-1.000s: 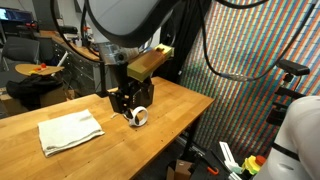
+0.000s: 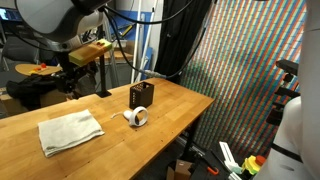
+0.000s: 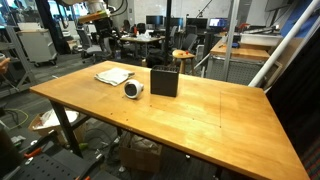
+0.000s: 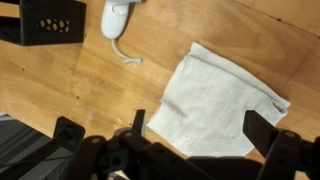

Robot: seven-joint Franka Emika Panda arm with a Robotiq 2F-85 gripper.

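Observation:
A white cloth [image 4: 215,105] lies flat on the wooden table, seen in part in the wrist view and at the left in exterior view 1 as a pale towel [image 2: 70,131]. Above it hangs my gripper, open, its two dark fingers wide apart with nothing held. In exterior view 1 the gripper [image 2: 86,88] is up in the air over the table's far side, clear of the cloth.
A white rounded device [image 2: 136,117] with a short cord lies right of the cloth. Beyond it stands a black mesh holder [image 2: 141,95]. The table's right part [image 3: 235,115] is bare.
My arm has swung left and away from the camera, from above the white device toward the cloth. The cloth, device and black holder have stayed in place.

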